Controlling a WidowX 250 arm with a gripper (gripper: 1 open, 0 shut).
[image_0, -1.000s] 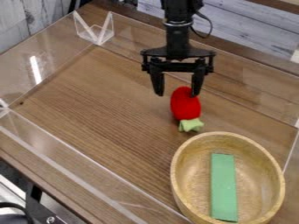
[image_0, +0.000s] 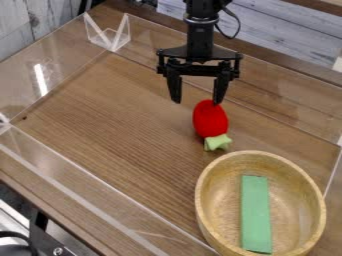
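Observation:
My black gripper (image_0: 198, 85) hangs over the wooden table, its fingers spread apart, just above and behind a red rounded object (image_0: 210, 118) with a pale green end (image_0: 217, 143). Nothing shows held between the fingers. A large beige bowl (image_0: 214, 200) at the bottom right holds a flat green bar (image_0: 255, 213).
A clear wire-like holder (image_0: 104, 32) stands at the back left. The table's middle (image_0: 107, 130) is bare. Dark cables show at the bottom left edge.
Over the last second the gripper rose slightly. The red object and bowl look essentially unmoved.

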